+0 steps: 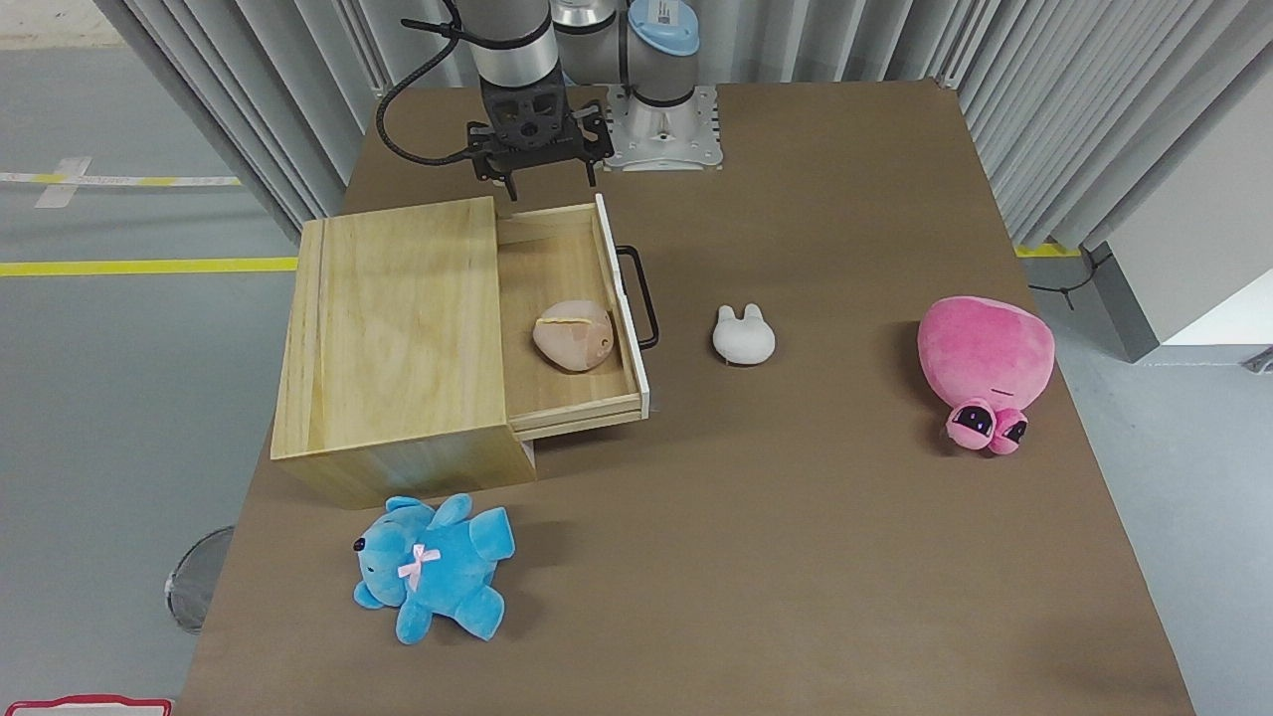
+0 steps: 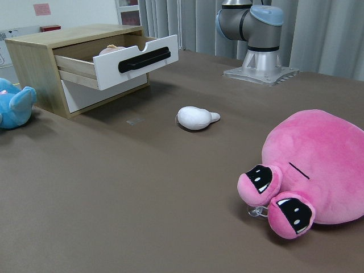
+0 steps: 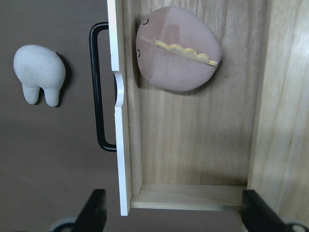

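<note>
My gripper (image 1: 551, 184) hangs open above the far end of a wooden drawer box (image 1: 388, 322), its two fingers apart with nothing between them; in the wrist view they show at both lower corners. The drawer (image 3: 203, 135) is pulled out, with a black handle (image 3: 96, 82) on its white front. A beige-pink plush (image 1: 574, 333) with a yellow wavy stripe lies inside it. A small white rabbit-head plush (image 1: 742, 338) lies on the table beside the handle, also seen in the left view (image 2: 194, 118).
A large pink plush (image 1: 985, 358) sits at the table's right edge. A blue bear (image 1: 448, 579) lies in front of the box. The middle and front right of the table (image 1: 812, 561) are clear. The arm's base (image 1: 663, 143) stands at the back.
</note>
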